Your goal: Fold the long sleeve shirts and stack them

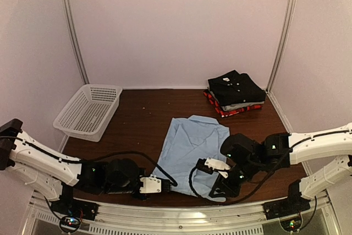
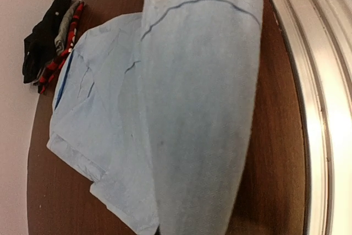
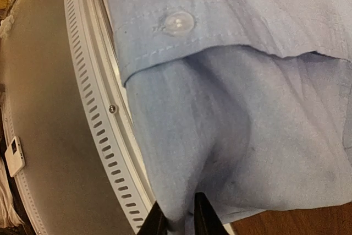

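The light blue shirt point(image 1: 190, 141) lies partly folded on the table's front middle, collar toward the back. At its front left corner, my left gripper point(image 1: 168, 185) is shut on the cloth; in the left wrist view a raised strip of the shirt point(image 2: 201, 108) hides nearly all of the fingers. My right gripper is at the front right corner, its fingers point(image 3: 206, 218) apart on either side of a narrow gathered fold. A buttoned edge point(image 3: 179, 23) shows above that fold.
Folded black, grey and red shirts form a stack point(image 1: 236, 92) at the back right. An empty white basket point(image 1: 88, 111) stands at the left. A metal rail point(image 1: 181, 210) borders the table's front edge. Bare wood point(image 1: 148, 108) shows behind and left of the blue shirt.
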